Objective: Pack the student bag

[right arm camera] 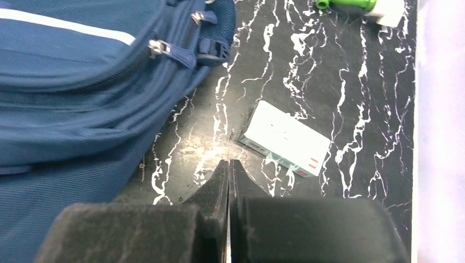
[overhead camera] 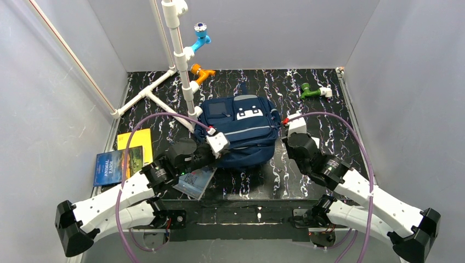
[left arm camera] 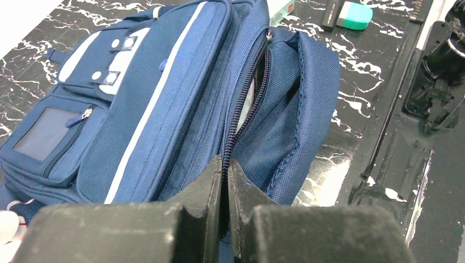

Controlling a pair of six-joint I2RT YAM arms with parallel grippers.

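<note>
The navy student bag (overhead camera: 252, 131) lies on its back in the middle, its opening toward the front edge. In the left wrist view its main zipper (left arm camera: 255, 93) is partly parted, showing a pale gap. My left gripper is shut on the zipper edge at the bag's left end. Off the bag's right side, my right gripper is shut with nothing between its fingers. Side zipper pulls (right arm camera: 183, 56) show in the right wrist view, well away from those fingertips. The main zipper's slider cannot be made out there.
A white box (right arm camera: 285, 138) lies right of the bag. At left are the Animal Farm book (overhead camera: 108, 167), a yellow book (overhead camera: 140, 143) and a blue book (overhead camera: 194, 183). A white pipe stand (overhead camera: 183, 71) rises behind; a green tap (overhead camera: 311, 92) lies back right.
</note>
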